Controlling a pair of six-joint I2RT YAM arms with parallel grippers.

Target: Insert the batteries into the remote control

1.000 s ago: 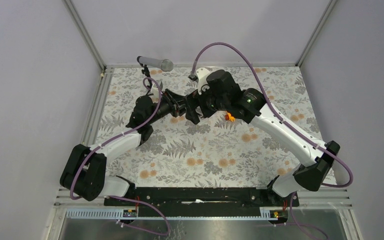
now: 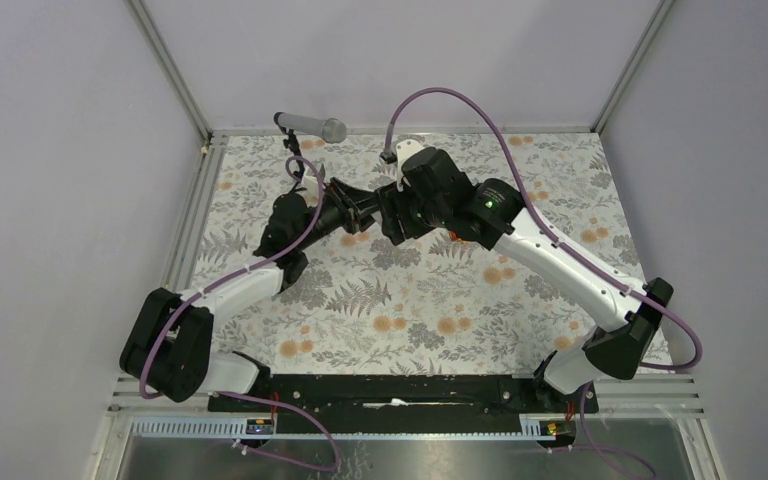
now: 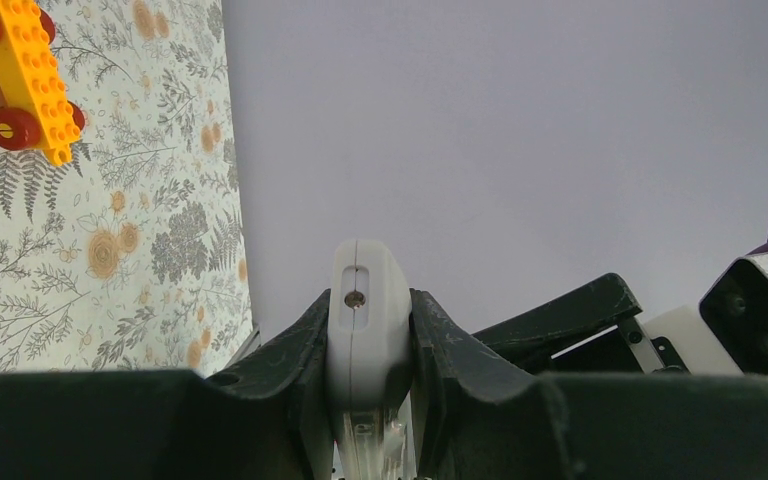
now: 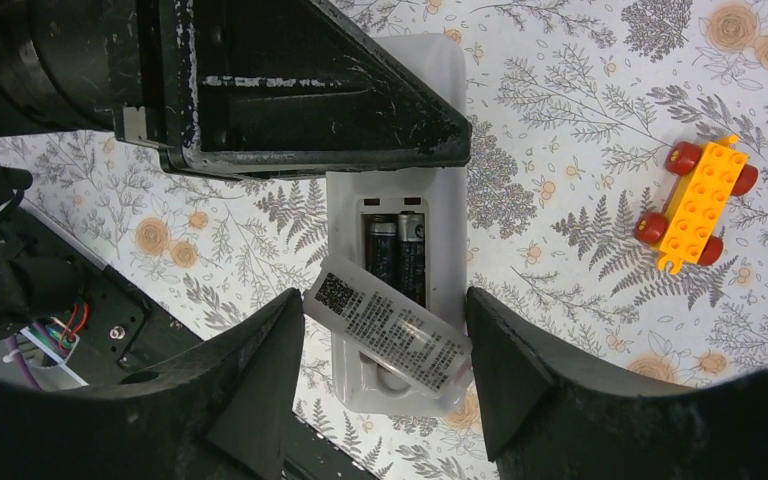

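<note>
My left gripper [image 2: 355, 210] is shut on the white remote control [image 4: 438, 210], its dark body lying across the upper part in the right wrist view; in the left wrist view the remote's end [image 3: 370, 310] rises between its fingers. Two dark batteries [image 4: 410, 250] sit in the open compartment. My right gripper is part open over the remote's lower half, with the grey battery cover [image 4: 390, 325] lying tilted diagonally between its fingertips, over the compartment. Whether both fingertips press on the cover is unclear.
A yellow toy brick car with red wheels [image 4: 700, 205] lies on the floral mat to the right. The mat around it is clear. Plain walls surround the workspace on the sides and back.
In the top view my right gripper has shifted slightly right, covering more of the toy car. The left arm looks unchanged.
</note>
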